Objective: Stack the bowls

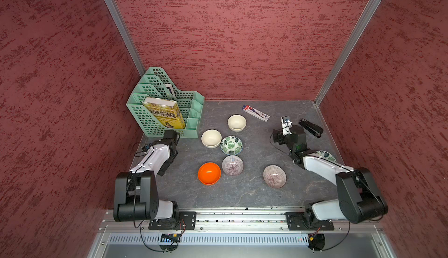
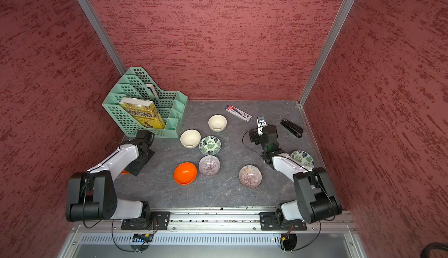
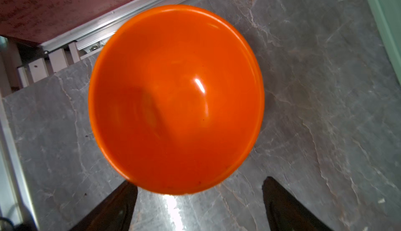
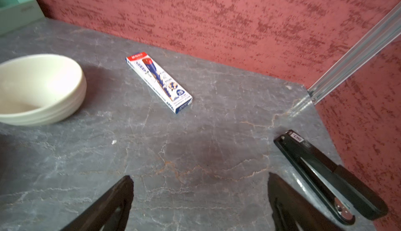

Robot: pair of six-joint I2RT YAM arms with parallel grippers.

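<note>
In the left wrist view an orange bowl (image 3: 179, 101) stands upright near the left wall. My left gripper is open, its fingers at the near side of that bowl and nothing between them. Another orange bowl (image 1: 209, 173) sits front centre. Beside it is a purple-striped bowl (image 1: 232, 165), with a leaf-patterned bowl (image 1: 231, 145) behind. Two cream bowls, one left (image 1: 211, 138) and one farther back (image 1: 237, 123), stand apart. A second striped bowl (image 1: 274, 176) lies to the right. My right gripper is open over bare table; its arm is near another leaf-patterned bowl (image 2: 302, 159).
A green file rack (image 1: 196, 113) holding a yellow book (image 1: 167, 114) stands at the back left. A pen box (image 4: 160, 82) and a black stapler (image 4: 330, 176) lie at the back right. Table with a striped bowl on it stretches between the centre bowls and the right arm.
</note>
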